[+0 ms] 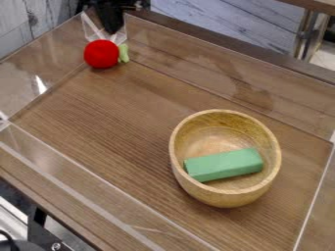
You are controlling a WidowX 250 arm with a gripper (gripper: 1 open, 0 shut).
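My gripper (105, 22), dark and partly cut off by the top edge, is raised above a red ball (101, 54) at the back left of the wooden table, apart from it. Whether its fingers are open or shut is hard to make out. A small light green object (121, 53) sits just right of the ball, partly behind it. A round wooden bowl (224, 197) at the front right holds a green block (222, 165).
The middle and left front of the table (105, 137) are clear. A pale wall (33, 29) borders the table at the back left, and a shelf edge shows at the top right.
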